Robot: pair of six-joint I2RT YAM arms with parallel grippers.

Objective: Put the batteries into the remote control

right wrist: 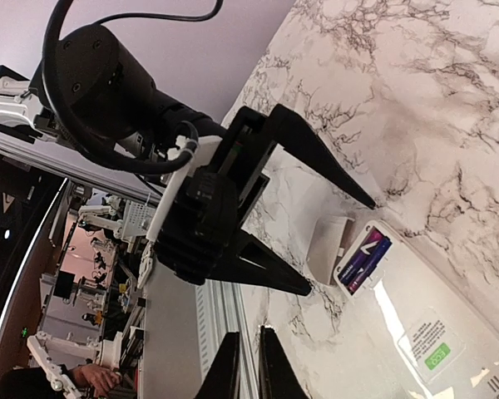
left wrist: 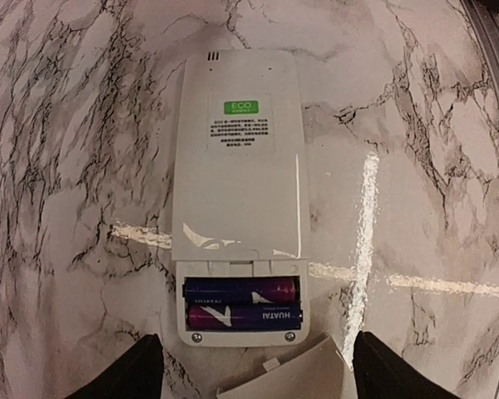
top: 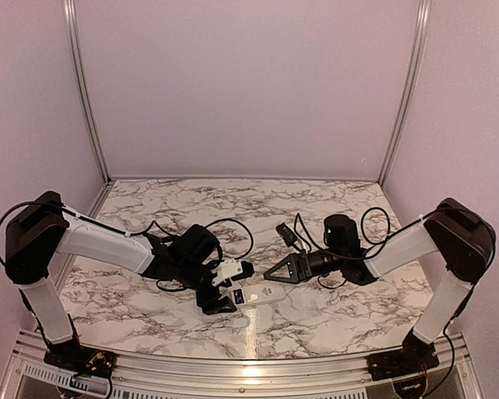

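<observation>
The white remote (left wrist: pixel 237 183) lies back-up on the marble table, its compartment open in the left wrist view, with two purple batteries (left wrist: pixel 241 291) (left wrist: pixel 243 317) lying side by side inside. Just below it is the loose white cover (left wrist: pixel 287 374), between the open fingertips of my left gripper, apparently not held. In the top view my left gripper hangs over the remote's left end (top: pixel 262 294). My right gripper is shut, with nothing showing between its fingers, to the right of the left one.
The marble table (top: pixel 166 324) is clear around the remote, with free room at the back and sides. The metal front edge (top: pixel 249 366) runs close in front. Cables loop above both arms.
</observation>
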